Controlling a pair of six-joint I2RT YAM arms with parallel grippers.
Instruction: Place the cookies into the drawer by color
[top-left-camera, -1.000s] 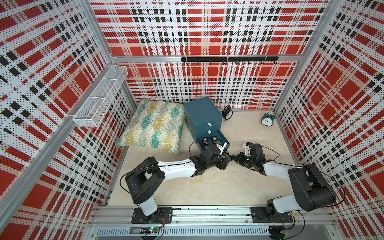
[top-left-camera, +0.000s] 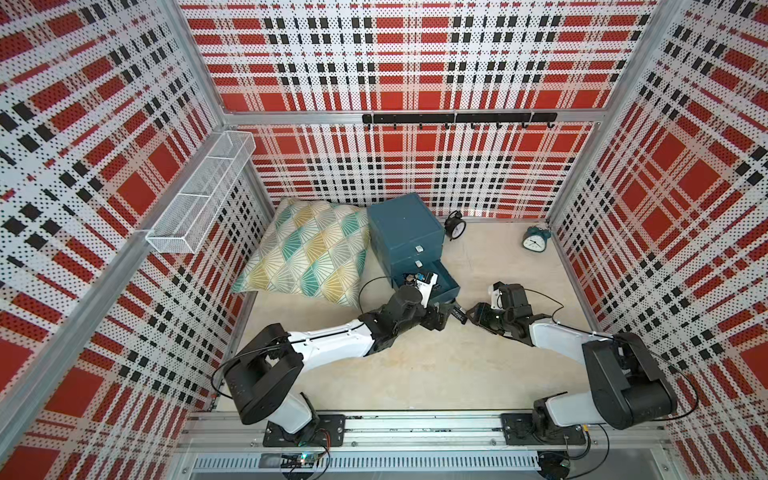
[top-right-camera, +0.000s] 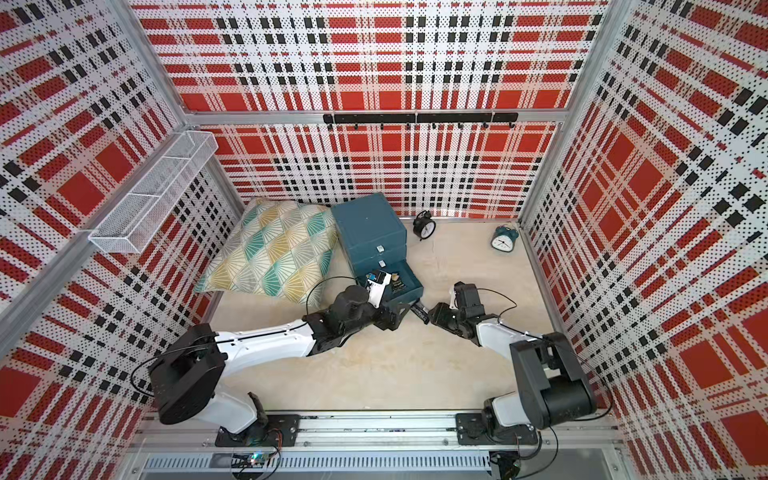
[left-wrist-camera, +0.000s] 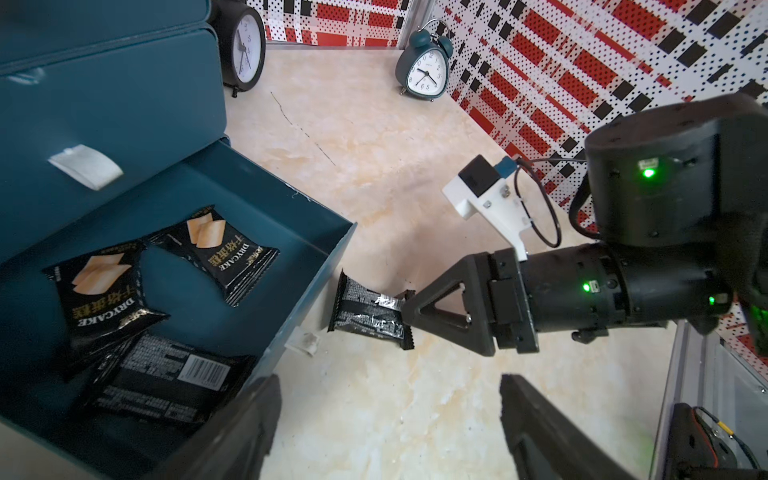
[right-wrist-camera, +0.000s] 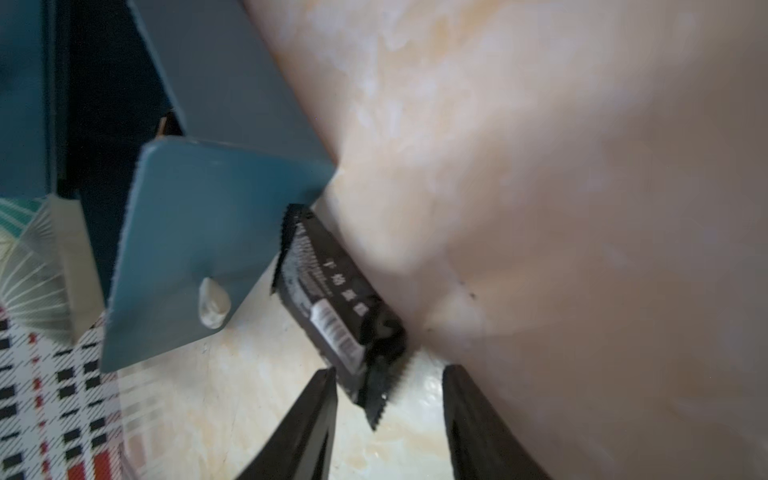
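A black cookie packet (left-wrist-camera: 369, 310) lies on the table just outside the pulled-out blue drawer (left-wrist-camera: 300, 308). Several more black packets rest inside that drawer, one of them barcode side up (left-wrist-camera: 172, 380). My right gripper is at the near end of the loose packet; its fingers (right-wrist-camera: 308, 424) stand apart with the packet's tip just ahead of the gap, not clamped. My left gripper hovers by the drawer's front, fingers part open and empty, with one finger (left-wrist-camera: 240, 424) overlapping the drawer's edge in view.
The blue cabinet (top-left-camera: 405, 232) stands behind the drawer, beside a patterned pillow (top-left-camera: 312, 248). A black clock (top-left-camera: 455, 225) and a green alarm clock (top-left-camera: 536, 238) are at the back. The front of the table (top-left-camera: 432, 376) is free.
My left arm has shifted left.
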